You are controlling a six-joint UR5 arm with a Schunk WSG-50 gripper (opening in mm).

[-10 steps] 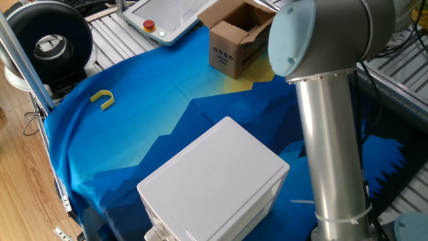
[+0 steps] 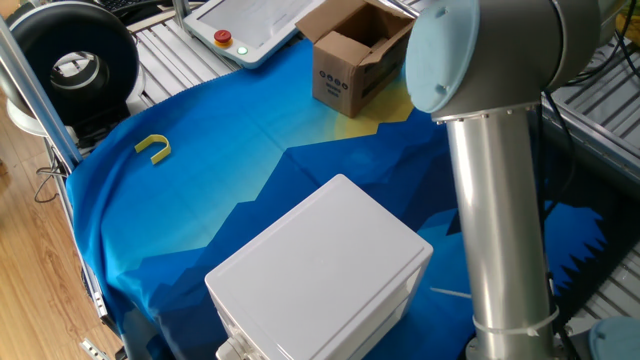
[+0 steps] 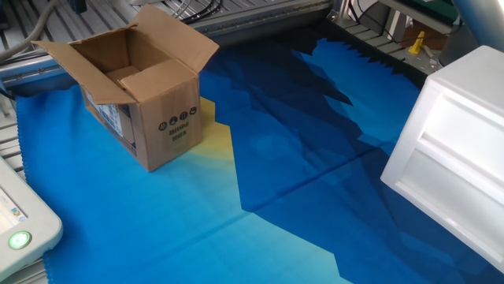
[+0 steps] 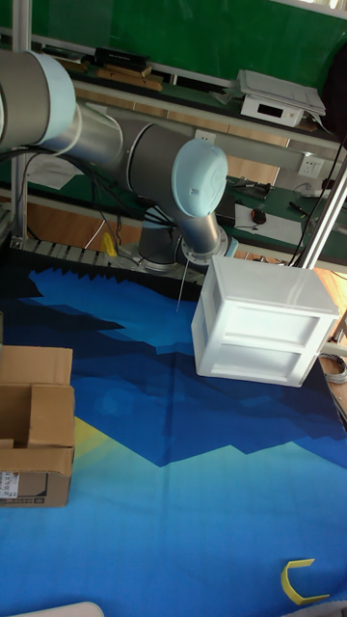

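A white drawer unit [image 2: 322,270] stands on the blue patterned cloth, its drawer fronts [image 4: 262,335] visible in exterior view 3. On the far side of it in that view, my arm's lower end [image 4: 205,238] comes down close behind the unit. A thin pale rod [image 4: 183,282] slants to the cloth beside the unit; what it belongs to cannot be made out. My gripper's fingers do not show in any view. An open cardboard box [image 3: 146,95] sits apart from the unit, flaps spread. A yellow curved strip [image 2: 154,149] lies on the cloth near the opposite edge.
A control tablet [image 2: 262,22] with a red stop button [image 2: 222,38] lies beyond the cloth's edge. A black round object [image 2: 70,65] stands at the far left corner. The cloth [image 3: 291,181] between box and drawer unit is clear.
In exterior view 1 my arm has shifted slightly right and down, and the visible part of the pale rod looks a little different. The drawer unit, box and yellow strip have stayed put.
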